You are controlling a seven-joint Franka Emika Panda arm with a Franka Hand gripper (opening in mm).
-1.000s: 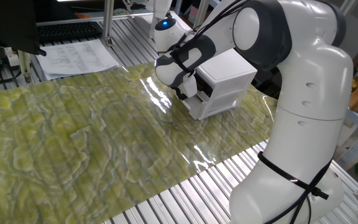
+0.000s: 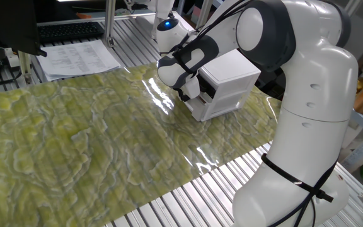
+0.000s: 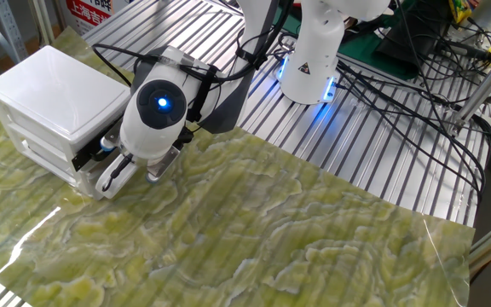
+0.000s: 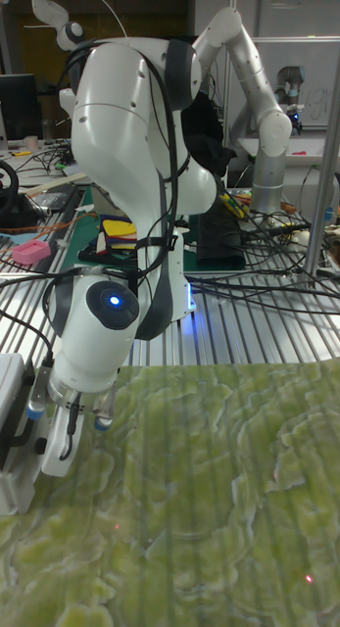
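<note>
A white drawer cabinet [image 3: 62,89] stands on the green marbled sheet, at the left in exterior view 2 and only partly in frame in exterior view 3. My gripper [image 4: 69,428] is low against its front side, tilted downward. A lower part of the cabinet's front [image 2: 200,112] juts out below the gripper; how far any drawer is open is hard to see. Two small blue-ended parts show on either side of the gripper in exterior view 3. The wrist and a white piece with a black cable hide the fingertips, so their spacing and any contact do not show clearly.
Most of the green sheet [image 2: 74,145] is bare. Papers [image 2: 77,60] and a keyboard [image 2: 68,30] lie beyond its far edge in exterior view 1. Loose black cables [image 3: 399,128] spread over the slatted metal table near my own arm's base [image 3: 307,81].
</note>
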